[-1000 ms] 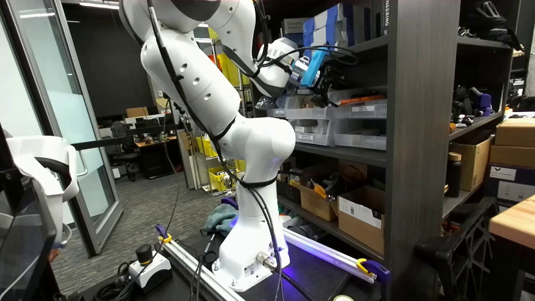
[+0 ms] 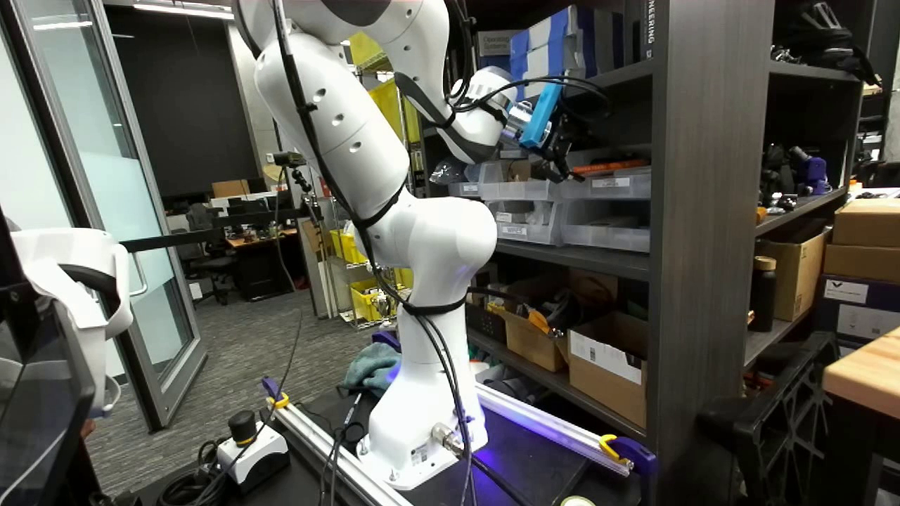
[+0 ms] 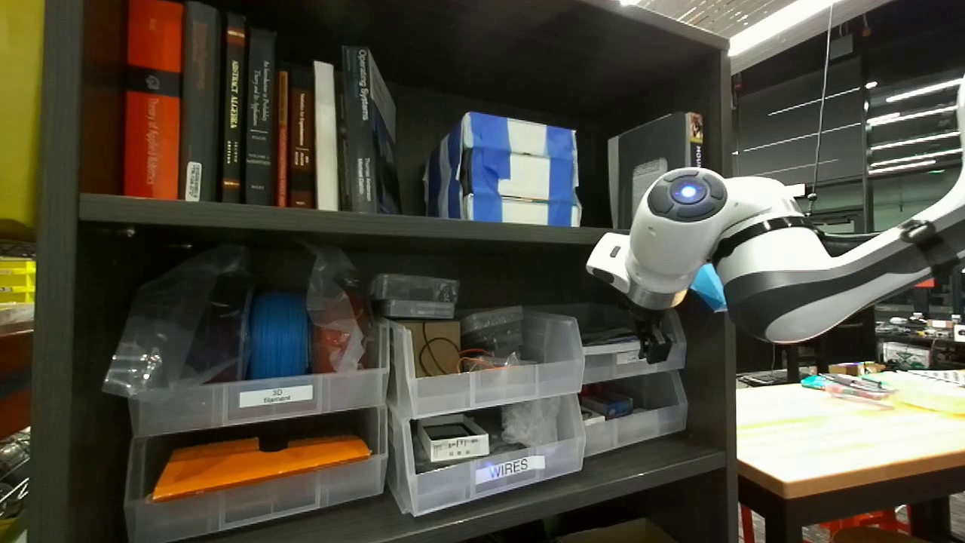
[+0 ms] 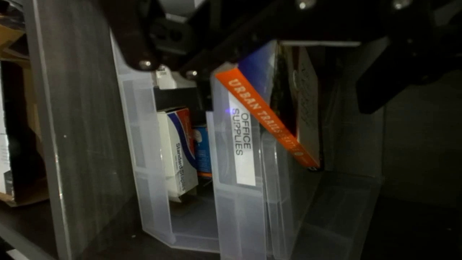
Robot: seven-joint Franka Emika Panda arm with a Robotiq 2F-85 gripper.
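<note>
My gripper is open, its two fingers spread wide across the top of the wrist view. Between them in that view appears a book with an orange spine [image 4: 264, 113], lettered "URBAN TRAILS", tilted in a clear bin labelled "OFFICE SUPPLIES" [image 4: 242, 138]. Whether either finger touches the book or bin, I cannot tell. Exterior view 1 has the gripper [image 2: 567, 164] just left of the orange spine [image 2: 620, 166], near the upper bin's front. In exterior view 2 the gripper [image 3: 655, 348] points down in front of the right-hand upper bin [image 3: 674, 360], partly hiding it.
Below is another clear bin holding a staples box [image 4: 177, 151]. More stacked bins stand left, including one labelled "WIRES" [image 3: 511, 467]. A shelf board [image 3: 407, 225] with books and a blue-and-white box [image 3: 520, 172] lies above; the cabinet's side panel [image 3: 726, 362] closes the right.
In exterior view 1 the arm and gripper have moved right, toward the upper bin and the orange-spined book. The book and bins look unmoved.
</note>
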